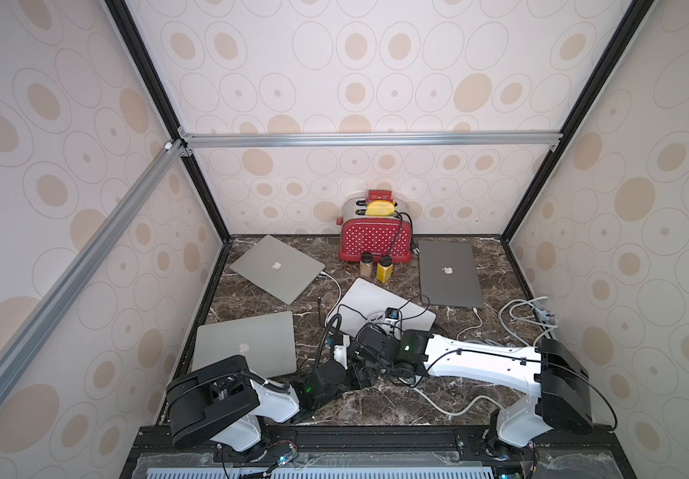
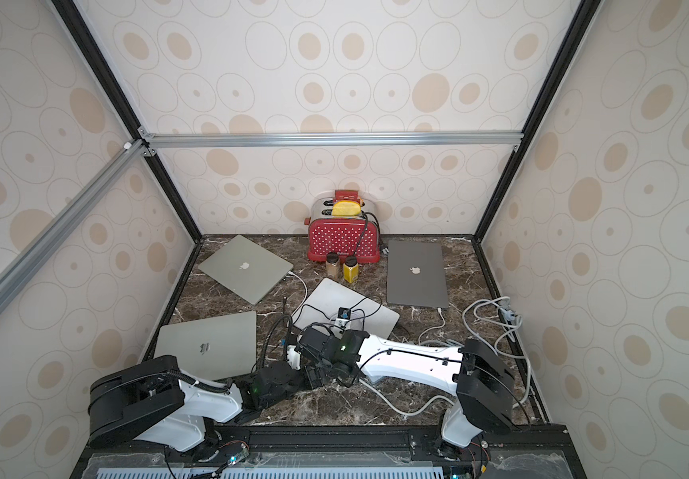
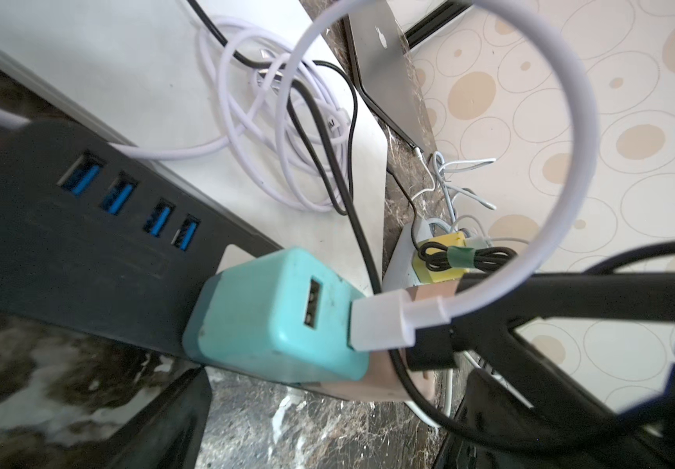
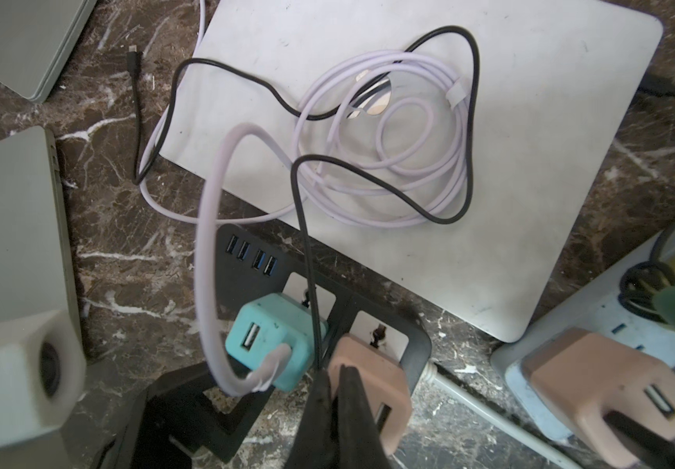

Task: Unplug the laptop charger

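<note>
A teal charger (image 3: 275, 320) is seated in a black power strip (image 3: 79, 219), a white plug (image 3: 380, 320) in its face. From that plug a thick white cable (image 4: 210, 211) arches up toward its coil. My left gripper is open, its fingers low on either side of the teal charger and apparently not closed on it. Close by, my right gripper is shut over a peach charger (image 4: 372, 383). A thin black cable (image 4: 304, 226) passes down beside its fingertips; whether they pinch it is unclear.
A closed silver laptop (image 4: 541, 148) under the coiled cable lies behind the strip. More laptops lie left (image 1: 248, 343) and far right (image 1: 450, 275). A second strip with another peach charger (image 4: 603, 383) stands to the right. Both grippers are crowded together.
</note>
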